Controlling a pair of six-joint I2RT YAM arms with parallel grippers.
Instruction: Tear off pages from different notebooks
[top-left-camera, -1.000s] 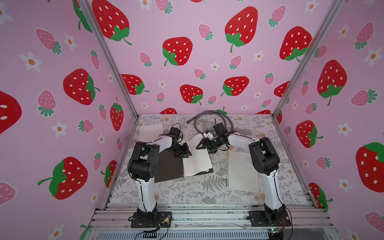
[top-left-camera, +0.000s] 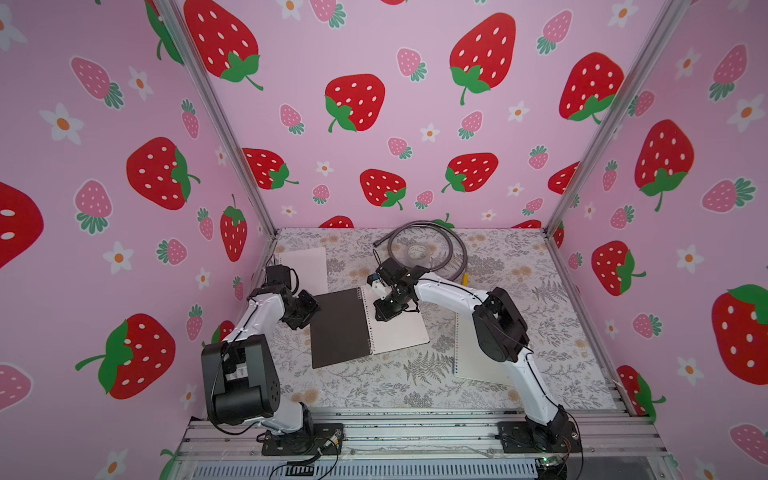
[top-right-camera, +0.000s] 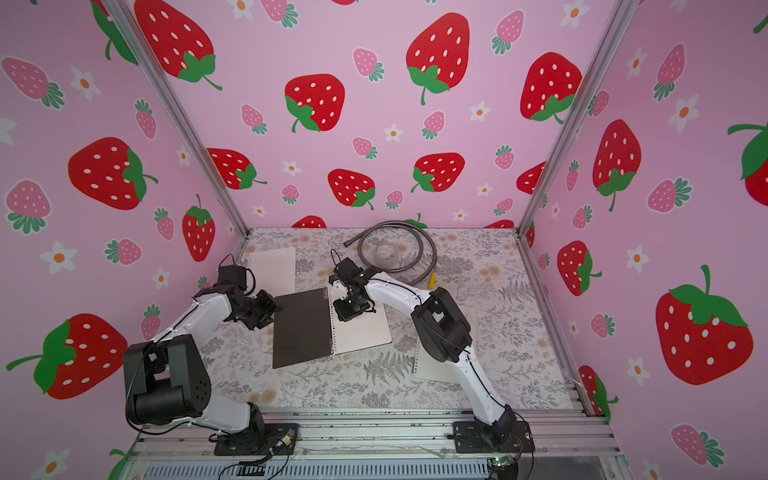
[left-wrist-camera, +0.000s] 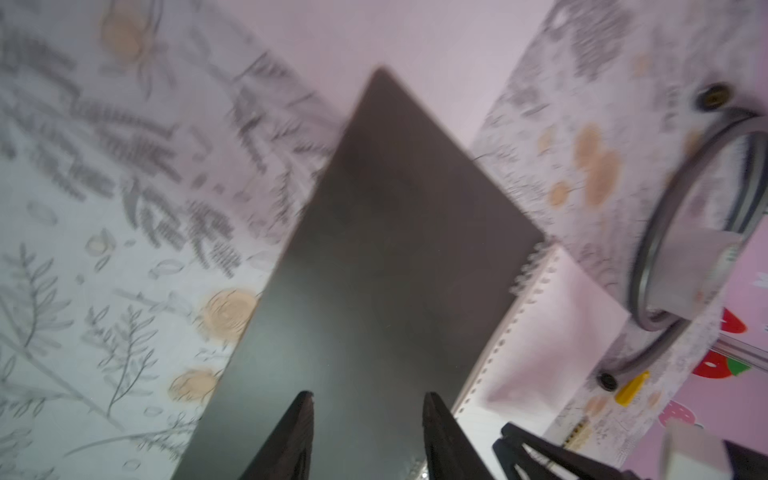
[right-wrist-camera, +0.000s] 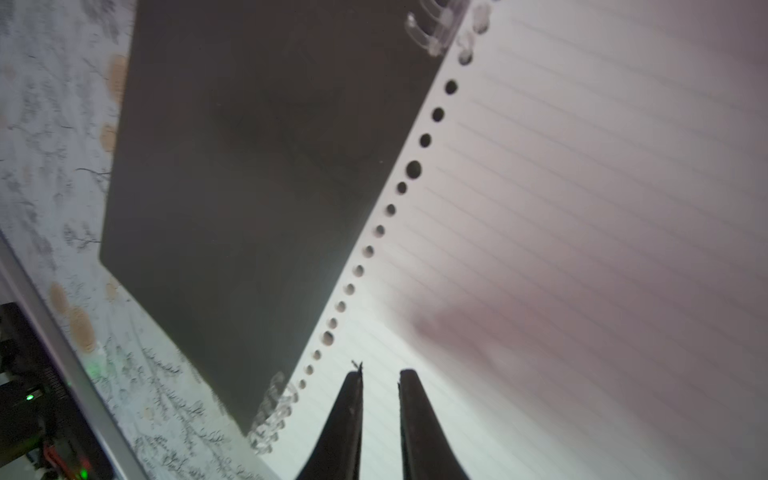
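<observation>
An open spiral notebook has its dark cover (top-left-camera: 337, 328) on the left and a lined, punched page (right-wrist-camera: 560, 240) on the right. My right gripper is over that page near the binding, its narrowly spaced fingertips low in the right wrist view; whether anything is between them is unclear. My left gripper hangs over the outer side of the dark cover, its fingers apart with nothing visible between them. A white sheet (top-left-camera: 308, 264) lies at the back left. A cream spiral notebook (top-left-camera: 480, 360) lies at the right, partly hidden by the right arm.
A grey coiled hose (top-left-camera: 462, 252) lies at the back around a clear round object (top-left-camera: 416, 252), with a small yellow item (top-right-camera: 432, 281) beside it. The table's front strip and right side (top-left-camera: 564, 336) have bare room.
My left gripper has pulled away to the left from the binding. My right gripper has swung left over the open page near the binding.
</observation>
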